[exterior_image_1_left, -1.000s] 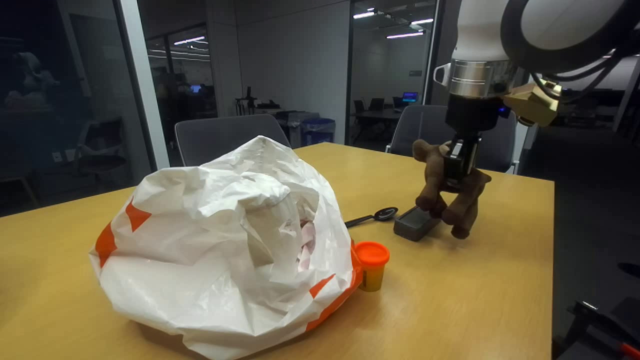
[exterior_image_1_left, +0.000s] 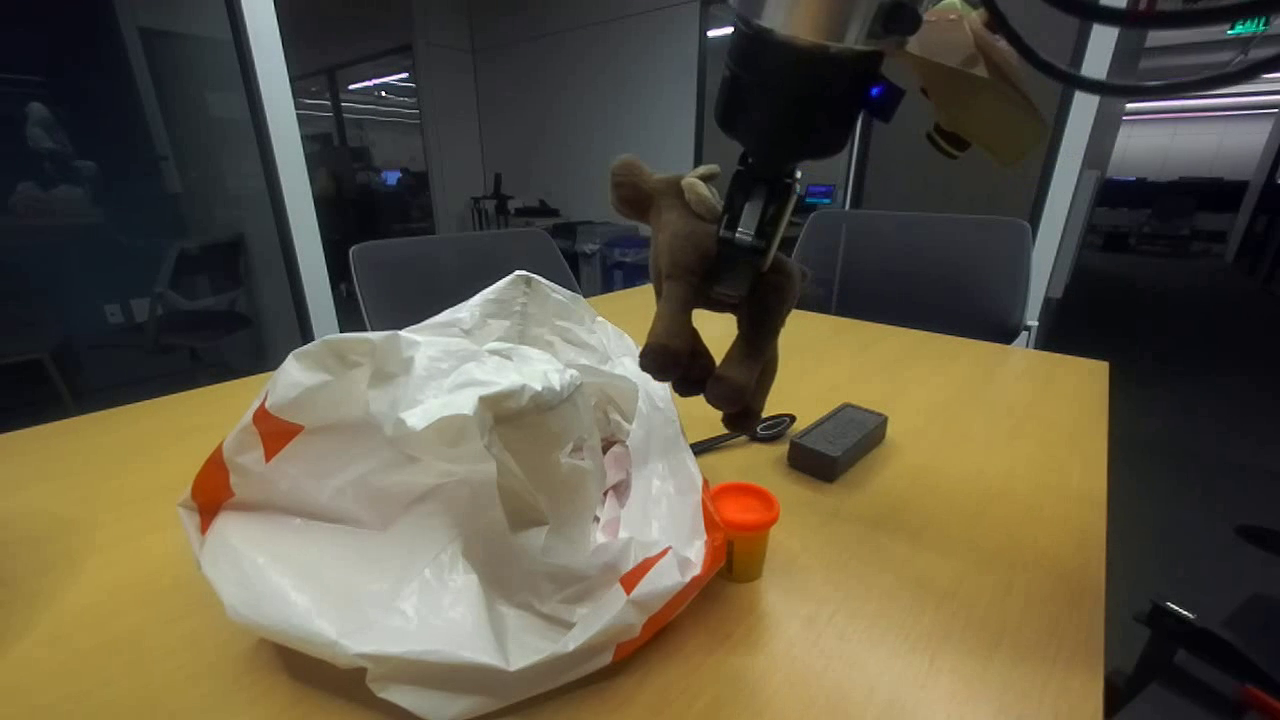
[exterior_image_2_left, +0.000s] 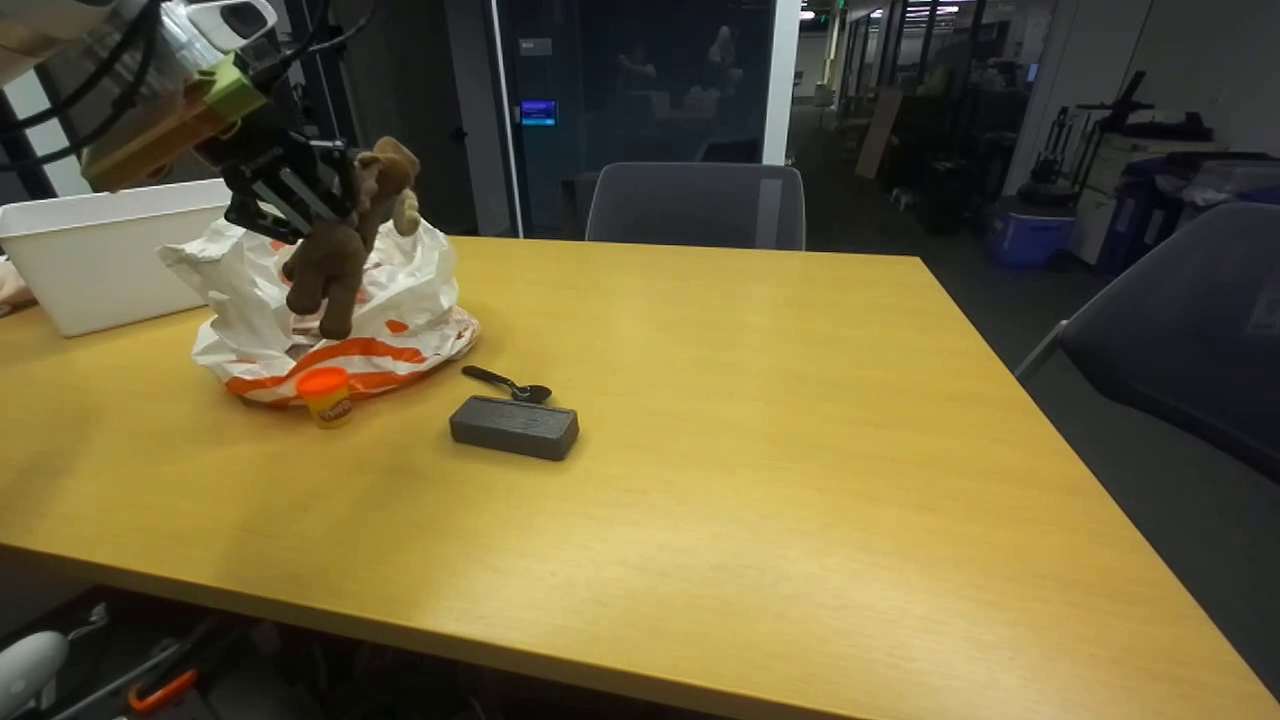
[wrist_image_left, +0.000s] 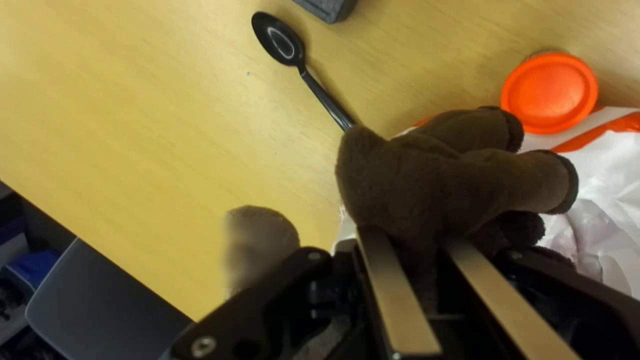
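Note:
Held in the air is a brown plush animal (exterior_image_1_left: 686, 246), its legs dangling, with my gripper (exterior_image_1_left: 740, 270) shut on its body. In exterior view 2 the plush toy (exterior_image_2_left: 330, 266) appears in front of the white plastic bag (exterior_image_2_left: 422, 282). From the wrist, the toy's body (wrist_image_left: 408, 180) shows between the two fingers, and part of the bag (wrist_image_left: 606, 204) lies below it. The crumpled white bag (exterior_image_1_left: 396, 480) with orange marks rests on the table, its opening toward the right, something pinkish inside. Most of its interior is hidden.
An orange-lidded tub (exterior_image_1_left: 744, 528) stands against the bag's edge. A black spoon (exterior_image_1_left: 744, 434) and a dark grey block (exterior_image_1_left: 837, 440) lie nearby on the table. Behind the bag stands a white bin (exterior_image_2_left: 108, 264). The table's wide far side (exterior_image_2_left: 840, 480) is clear.
My gripper has carried the plush animal leftward and higher in exterior view 1, from above the grey block to beside the bag. The bag, tub, spoon and block have stayed put.

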